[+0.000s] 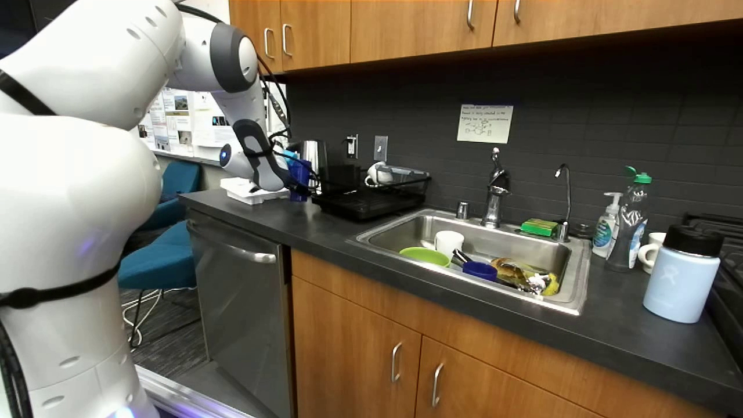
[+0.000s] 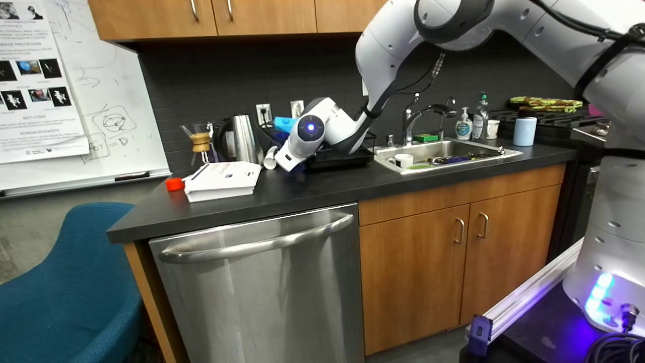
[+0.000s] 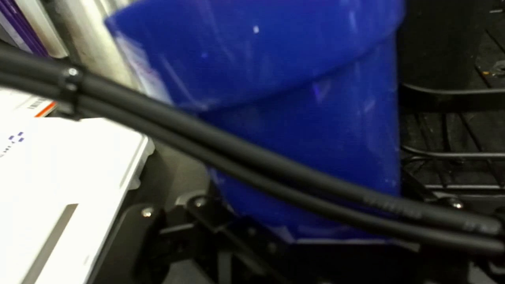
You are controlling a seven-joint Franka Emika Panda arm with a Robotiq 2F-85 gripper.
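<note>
A tall blue cup (image 1: 300, 180) stands on the counter at the left, beside the black dish rack, leaning slightly. My gripper (image 1: 303, 187) is right at it, low on its side. Close up in the wrist view, the blue cup (image 3: 303, 127) fills the middle, with a black cable crossing in front. Black gripper linkage shows below and to both sides of the cup, but the fingertips are hidden. Whether the fingers press on the cup cannot be told. In exterior view 2 the arm's wrist blocks both gripper and cup.
A white box (image 2: 221, 180) lies left of the gripper, with a steel kettle (image 2: 243, 138) behind. The black dish rack (image 1: 365, 202) is close on the right. Further right, the sink (image 1: 575, 282) holds several dishes. The counter's front strip is clear.
</note>
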